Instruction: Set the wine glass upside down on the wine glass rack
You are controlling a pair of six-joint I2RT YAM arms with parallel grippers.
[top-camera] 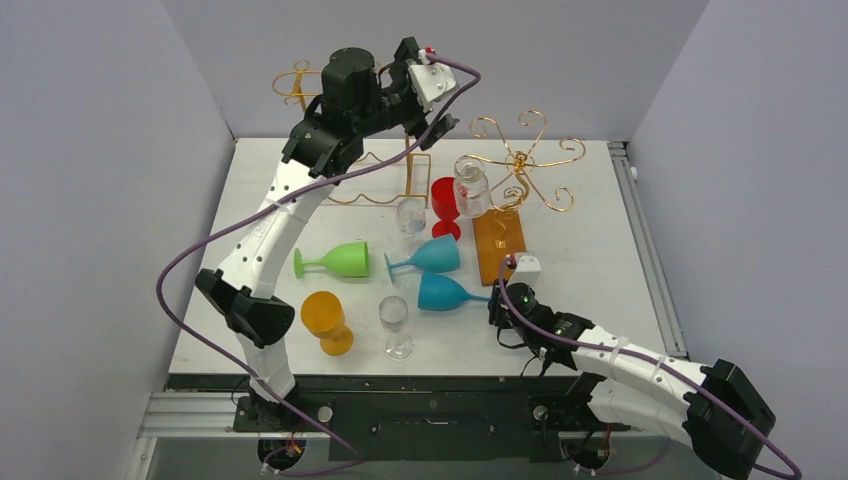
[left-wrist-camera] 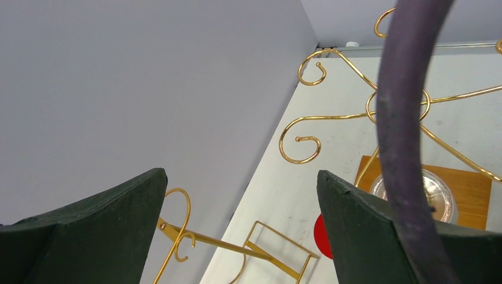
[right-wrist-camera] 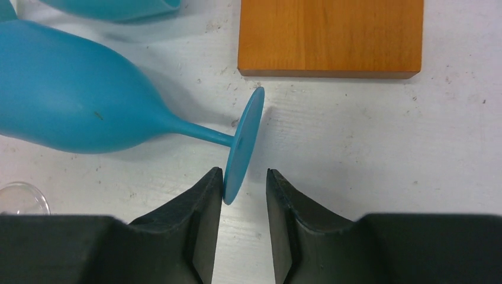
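Note:
A clear glass [top-camera: 471, 190] hangs upside down from the curled gold rack [top-camera: 519, 160] at the back right. Away from it, high at the back, my left gripper is open with nothing between its fingers. One blue glass [top-camera: 447, 292] lies on its side, bowl to the left. In the right wrist view its foot [right-wrist-camera: 244, 142] stands on edge between the fingers of my right gripper. The foot's lower edge is close against the left finger [right-wrist-camera: 207, 195], with a gap to the right one. A second blue glass [top-camera: 432, 254] lies just behind.
Around lie or stand a green glass [top-camera: 347, 260], a yellow glass [top-camera: 323, 315], a clear glass [top-camera: 393, 315] and a red glass [top-camera: 445, 200]. Another gold rack [top-camera: 428, 175] stands at the back left. The gold rack's wooden base [top-camera: 492, 250] borders my right gripper; the table's right side is clear.

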